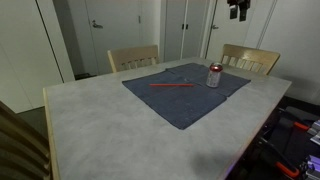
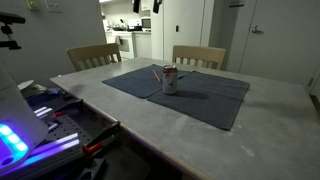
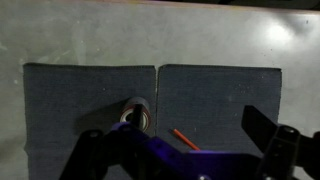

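A can [image 1: 214, 76] with a reddish top stands upright on the dark cloth mats. A thin red stick [image 1: 171, 85] lies flat on the dark fabric, left of the can in exterior view 1. My gripper [image 1: 238, 11] is high above the table, well clear of both. Seen from the wrist, the can [image 3: 137, 113] is partly covered by the gripper body, and the red stick [image 3: 184, 138] lies between the wide-apart fingers [image 3: 262, 128]. The fingers are open with nothing held. In exterior view 2 the can [image 2: 170, 80] stands near the inner edges of the mats.
Two dark mats [image 3: 215, 90] lie side by side on the grey table [image 1: 90, 125]. Wooden chairs [image 1: 134, 57] stand along its far side. A wide stretch of bare tabletop is clear at the left in exterior view 1.
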